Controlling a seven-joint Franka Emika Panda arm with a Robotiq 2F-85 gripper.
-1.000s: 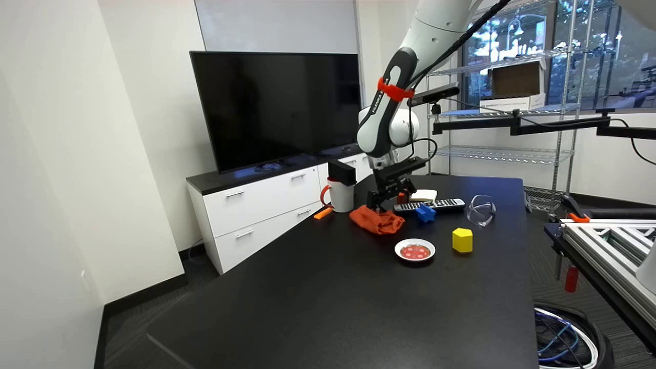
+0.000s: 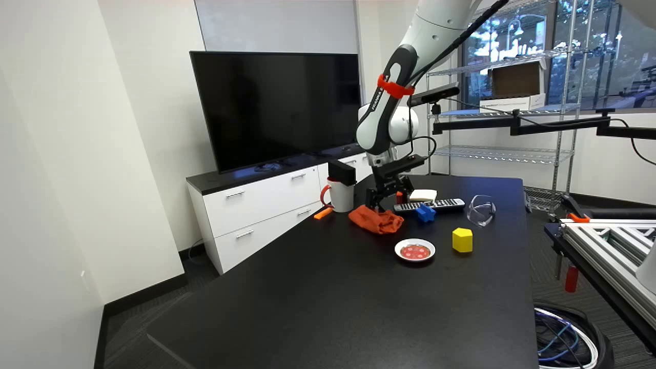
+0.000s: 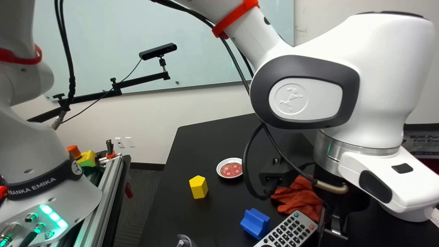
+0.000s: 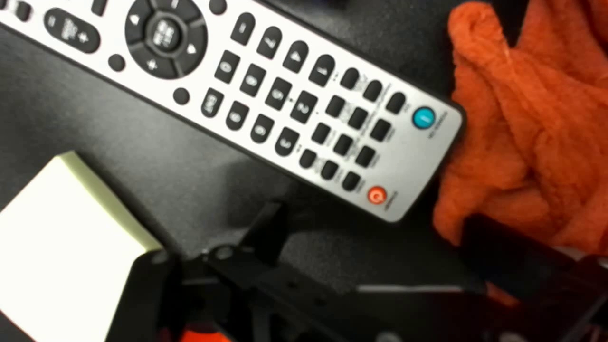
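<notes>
My gripper is low over the table with its two fingers wide apart in the wrist view. Between them only bare dark tabletop shows. The right finger overlaps the lower edge of a crumpled orange-red cloth; whether it presses on it I cannot tell. A silver remote lies just beyond the fingers, its end close to the cloth. In the first exterior view the gripper stands right behind the cloth. The arm hides much of it in the second exterior view.
Beside the left finger sits a pale block-like pad. A white mug, an orange piece, a blue piece, clear glasses, a small plate and a yellow block surround the area. The table's front is clear.
My gripper has shifted very slightly left and up. The cloth's left edge sits a touch further left; the other objects stay where they were.
</notes>
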